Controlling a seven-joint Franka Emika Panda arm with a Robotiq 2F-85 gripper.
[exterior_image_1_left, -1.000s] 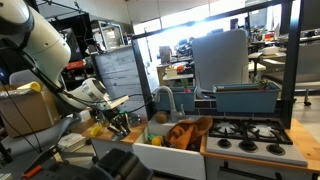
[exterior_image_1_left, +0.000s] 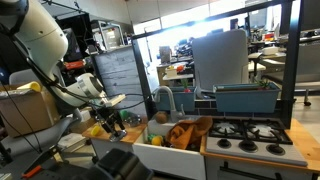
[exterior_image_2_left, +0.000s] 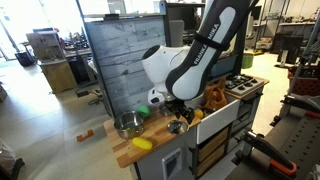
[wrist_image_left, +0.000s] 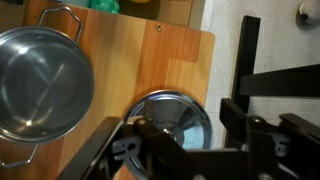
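Note:
A round metal lid (wrist_image_left: 178, 115) lies on the wooden counter (wrist_image_left: 185, 50) in the wrist view, partly covered by my gripper. The fingers stand apart, with the lid visible below and between the dark fingers; no object shows held there. A two-handled steel pot (wrist_image_left: 42, 85) sits left of the lid. In exterior view 2 my gripper (exterior_image_2_left: 180, 112) hangs just above the lid (exterior_image_2_left: 178, 127), and the pot (exterior_image_2_left: 129, 124) stands at the counter's left. Whether the fingers touch the lid cannot be made out.
A yellow item (exterior_image_2_left: 142, 143) lies near the counter's front edge, and a green one (exterior_image_2_left: 145, 112) behind the pot. To the right is the white sink (exterior_image_1_left: 170, 158) with a faucet (exterior_image_1_left: 170, 97); the stove (exterior_image_1_left: 255, 138) is farther right.
The arm's upper links have shifted slightly left in exterior view 1. The gripper remains low over the same part of the counter.

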